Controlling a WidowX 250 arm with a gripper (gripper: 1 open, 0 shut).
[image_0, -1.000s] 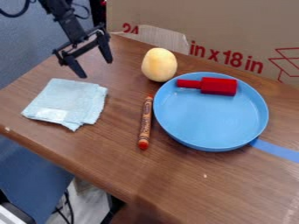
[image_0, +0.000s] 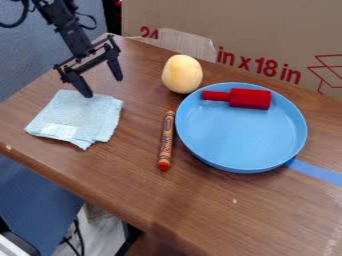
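Note:
My gripper (image_0: 100, 82) is open, with its fingers spread and nothing between them, low over the upper edge of a folded light-blue cloth (image_0: 74, 119) at the left of the table. A pale yellow potato-like object (image_0: 182, 74) sits at the back middle. An orange crayon-like stick (image_0: 167, 140) lies upright in the image, left of a blue plate (image_0: 241, 140). A red object with a handle (image_0: 245, 98) rests on the plate's back part.
A cardboard box (image_0: 267, 40) stands behind the table (image_0: 201, 215). A clear plastic item (image_0: 185, 45) is at the back. Blue tape (image_0: 318, 172) runs right of the plate. The front of the table is clear.
The gripper has moved down slightly toward the cloth over the last second. The objects on the table look unmoved.

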